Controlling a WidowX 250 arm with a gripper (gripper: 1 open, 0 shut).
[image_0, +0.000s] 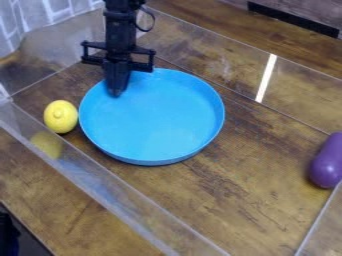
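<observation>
My black gripper (116, 78) reaches down at the back-left rim of a blue round plate (154, 120), its tips touching the rim area; whether anything is between the fingers is hidden. A yellow lemon (60, 117) lies just left of the plate. A purple eggplant (326, 160) lies at the right edge of the view.
The wooden floor (194, 200) is otherwise clear in front and to the right. Transparent walls (267, 78) with a white strip border the area at right, and a clear barrier runs along the left.
</observation>
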